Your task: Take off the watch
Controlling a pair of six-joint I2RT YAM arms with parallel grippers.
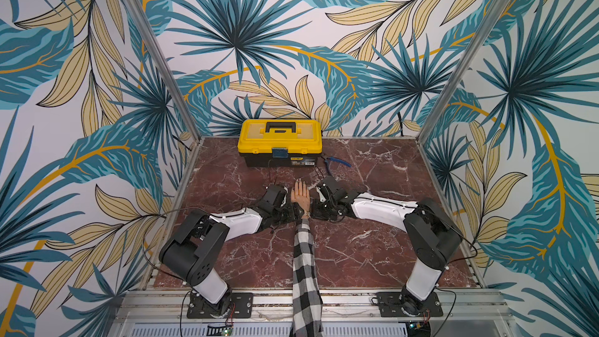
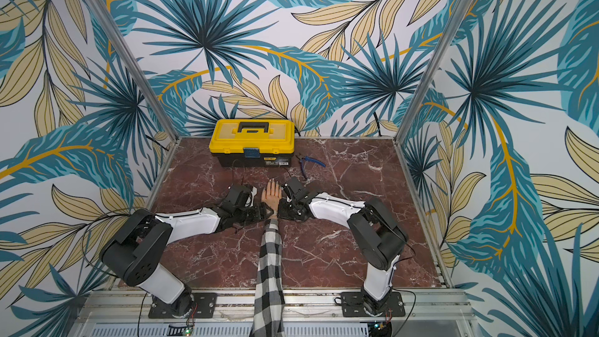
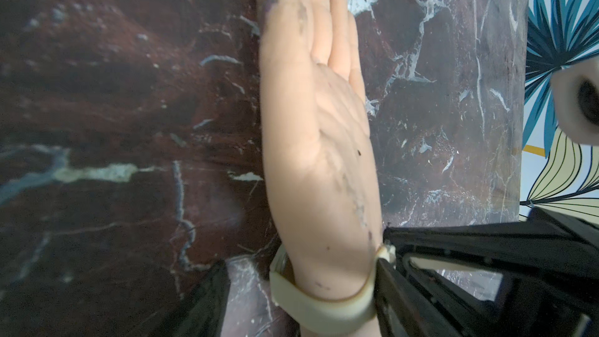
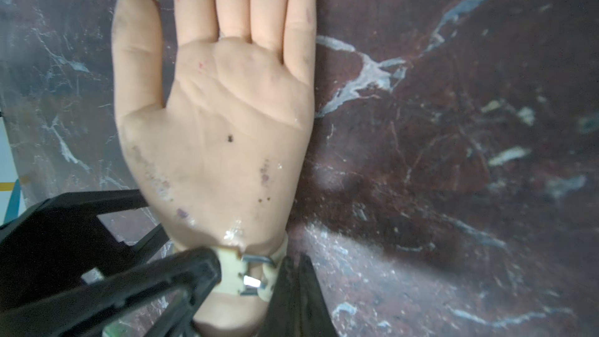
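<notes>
A model hand [image 4: 218, 131] lies palm up, fingers away from the table's front, in a checked sleeve [image 1: 305, 268]. Round its wrist sits the watch, a cream strap [image 3: 330, 312]; a dark metal buckle [image 4: 252, 282] shows on the palm side. From the left, my left gripper has its fingers apart, one finger [image 3: 202, 302] off to the hand's left, the other [image 3: 399, 293] against the strap. My right gripper is shut, tips beside the strap's right edge; whether any strap is caught between them is unclear. The watch face is hidden.
Behind the hand stands a yellow-and-black toolbox [image 1: 279, 143]. Blue-handled pliers [image 1: 337, 162] lie to its right. Both grippers are close together at the wrist, while the marble table [image 1: 374, 262] is bare at either side.
</notes>
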